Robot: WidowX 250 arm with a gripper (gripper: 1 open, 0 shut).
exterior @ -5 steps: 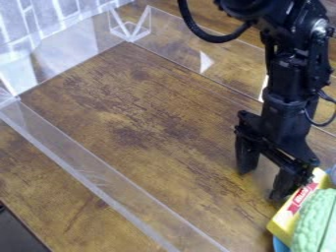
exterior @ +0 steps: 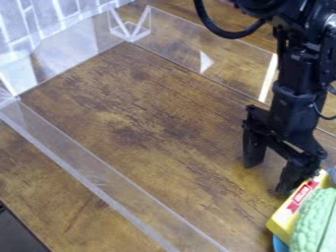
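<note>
My black gripper (exterior: 269, 165) is at the right side, low over the wooden floor of a clear-walled tray, its two fingers apart and open. Its right finger is close to a yellow box (exterior: 290, 212) with a red-and-white label at the lower right corner; whether they touch I cannot tell. A light green textured object (exterior: 313, 229) lies in front of the box, with something blue partly visible behind them.
Clear plastic walls (exterior: 92, 182) run along the left and back of the wooden surface (exterior: 144, 128). The middle and left of the surface are bare. A white slatted object (exterior: 53, 25) stands at the top left.
My gripper has shifted slightly to the right and upward in the view. The box and green object look unchanged.
</note>
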